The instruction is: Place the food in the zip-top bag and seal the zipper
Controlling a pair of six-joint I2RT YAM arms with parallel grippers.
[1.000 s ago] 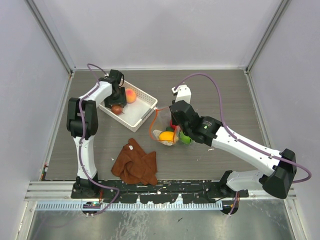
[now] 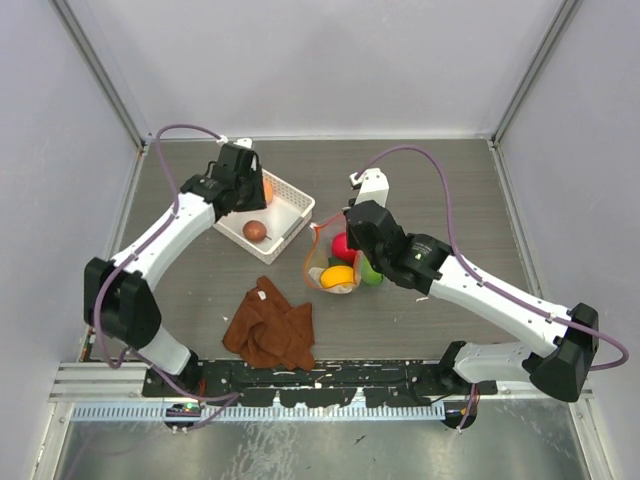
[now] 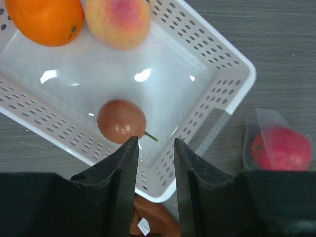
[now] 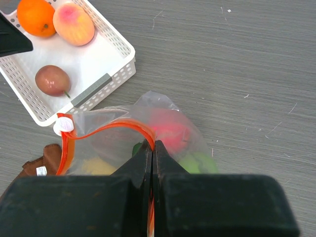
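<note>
My right gripper is shut on the orange-edged rim of the clear zip bag [image 4: 108, 129], whose mouth gapes on the left. Inside the bag are a red fruit [image 2: 343, 247] and a yellow fruit [image 2: 338, 276]; something green [image 2: 371, 274] shows through its side. Over the white basket [image 3: 237, 74], my left gripper has a gap between its fingers and nothing visible in it. The reddish-brown fruit [image 3: 121, 121] lies in the basket, its stem pointing toward that gap. A peach [image 3: 118, 22] and an orange [image 3: 47, 19] rest at the far side.
A brown cloth [image 2: 271, 325] lies on the table in front of the basket. The basket's right corner is close to the bag's mouth. Right of the bag, the grey table [image 2: 460, 200] is clear.
My left gripper has moved right across the basket. The reddish-brown fruit has shifted right, toward the basket's near edge. The right gripper and bag rim have moved slightly right.
</note>
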